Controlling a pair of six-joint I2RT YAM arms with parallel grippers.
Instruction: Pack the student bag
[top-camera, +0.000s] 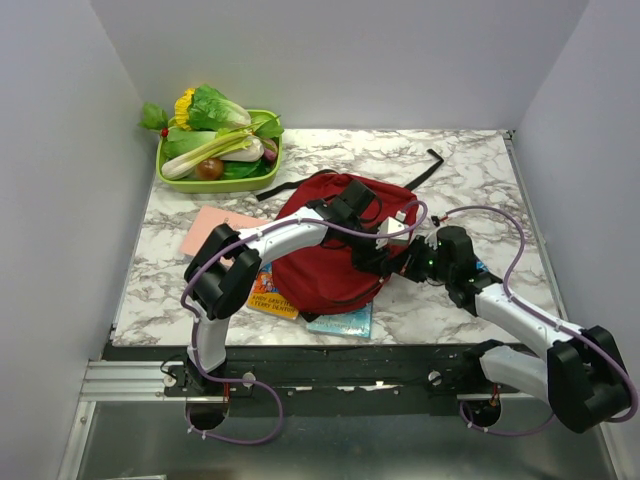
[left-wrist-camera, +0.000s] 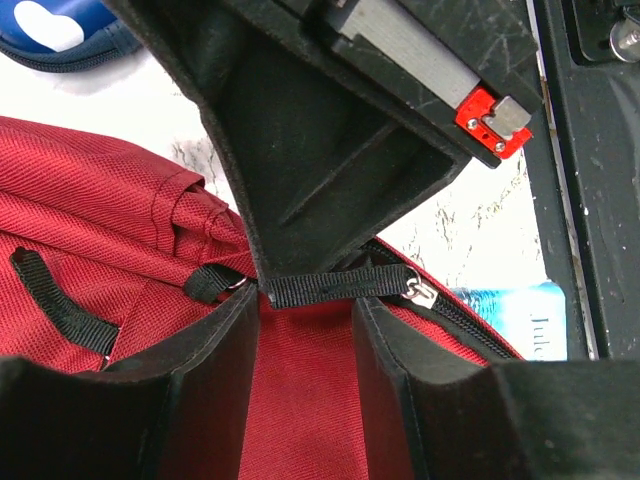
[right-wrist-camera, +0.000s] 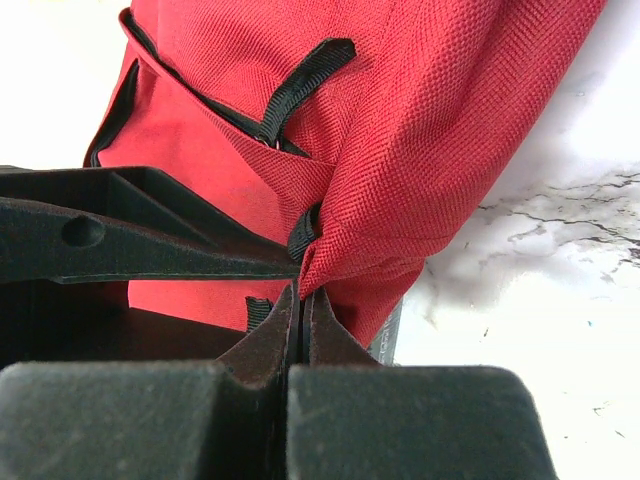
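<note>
The red bag (top-camera: 325, 265) lies on the marble table, its fabric bunched toward the front right. My left gripper is at the bag's zipped edge, part open, fingers apart with red fabric visible in the gap. A short black strap (left-wrist-camera: 335, 287) crosses just beyond its fingertips, beside the metal zipper pull (left-wrist-camera: 420, 293). Close by, my right gripper is shut on a thin fold of the bag's edge. Two books, one orange (top-camera: 272, 298) and one light blue (top-camera: 345, 322), lie partly under the bag.
A blue pencil case (left-wrist-camera: 65, 35) rests to the right of the bag, largely behind the right arm in the top view. A pink notebook (top-camera: 203, 225) lies at left. The green vegetable basket (top-camera: 272, 180) stands back left; marble at back right is clear.
</note>
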